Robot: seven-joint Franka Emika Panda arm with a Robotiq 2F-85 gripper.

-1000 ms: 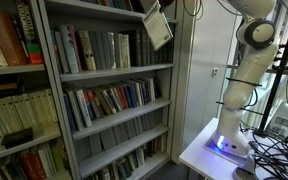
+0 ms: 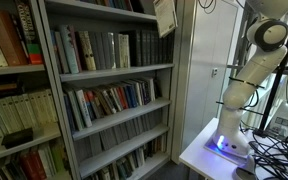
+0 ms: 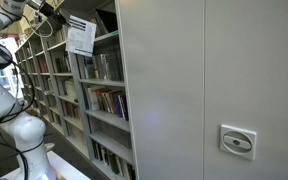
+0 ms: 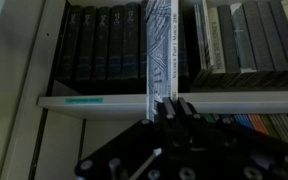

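A thin, light-coloured book (image 2: 166,16) with a pale cover hangs high in front of the bookshelf in exterior view 1. The same book (image 3: 81,37) shows lines of dark print in exterior view 2, near the top of the shelves. In the wrist view its narrow printed spine (image 4: 162,50) points up and away, and my gripper is shut on its near end. Behind it in that view, a row of dark volumes (image 4: 99,42) stands on a white shelf (image 4: 109,104). Exterior view 1 leaves the gripper out of frame.
Bookcase shelves (image 2: 114,72) hold many upright books. Right of the bookcase is a tall white panel (image 3: 167,90). The arm's base (image 2: 230,140) stands on a white table (image 2: 206,160), with loose black cables (image 2: 274,155) beside it.
In exterior view 1 the book has moved up and slightly right, and it hangs less tilted than before. Books on the shelves have not visibly moved.
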